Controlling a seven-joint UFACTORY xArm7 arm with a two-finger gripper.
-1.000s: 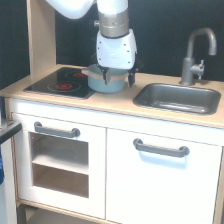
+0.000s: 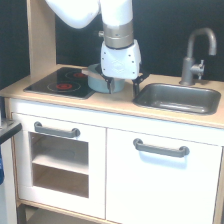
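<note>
A grey-blue pot [image 2: 97,82] stands on the counter by the right edge of the black cooktop [image 2: 62,83]. My gripper [image 2: 122,88] hangs low in front of the pot's right side and hides part of it. Its dark fingers [image 2: 136,90] are spread apart, and no object clearly shows held between them. Whether a finger touches the pot cannot be made out.
To the right lies a sink basin [image 2: 178,98] with a tall grey faucet [image 2: 192,62] behind it. Below the wooden counter are an open-looking oven compartment [image 2: 62,165] and a white cabinet door [image 2: 160,185]. Bare counter is narrow between cooktop and sink.
My gripper has come lower and a little to the right. The pot appears not to have moved.
</note>
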